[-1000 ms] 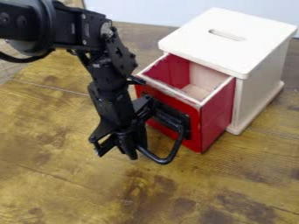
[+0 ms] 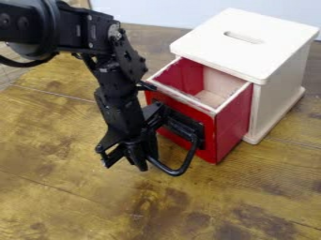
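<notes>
A white wooden box (image 2: 251, 52) holds a red drawer (image 2: 232, 131), which is pulled out toward the left with its pale, empty-looking inside visible. The black arm reaches down from the upper left, and its gripper (image 2: 141, 148) is low in front of the drawer's lower left part, near the floor. Black arm parts and the drawer's black U-shaped handle cover some of the drawer's front. Whether the fingers are open or shut, or touch the drawer, I cannot tell.
The wooden floor (image 2: 75, 197) is clear to the left and in the foreground. A pale wall runs along the back behind the box.
</notes>
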